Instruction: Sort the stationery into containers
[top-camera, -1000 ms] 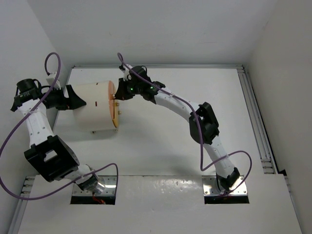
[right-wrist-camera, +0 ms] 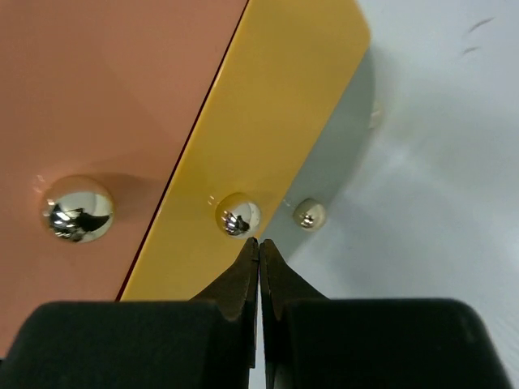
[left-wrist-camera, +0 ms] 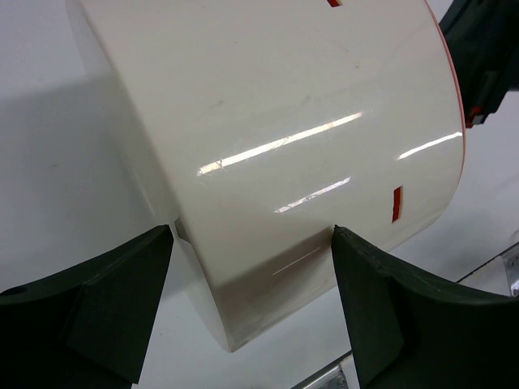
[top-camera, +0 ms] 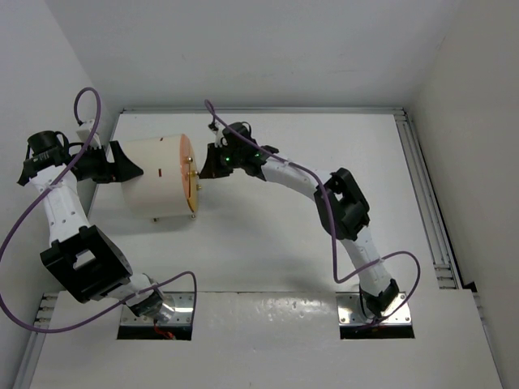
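Observation:
A cream curved cabinet (top-camera: 150, 182) with a pink and yellow front lies at the left of the table. My left gripper is at its rear; in the left wrist view its black fingers stand apart at the cabinet's glossy shell, and whether they clamp it I cannot tell. My right gripper is shut, nothing seen between its fingers, its tips just beside a silver knob (right-wrist-camera: 238, 215) on the yellow drawer front (right-wrist-camera: 292, 89). A second knob (right-wrist-camera: 78, 211) sits on the pink panel (right-wrist-camera: 97, 97). No stationery is visible.
The white table (top-camera: 300, 243) is bare in its middle and right. Metal rails (top-camera: 422, 194) run along its edges, with walls beyond.
My right gripper drew back slightly from the cabinet's front to the right, and is a little lower in the top view. The left arm has not visibly moved.

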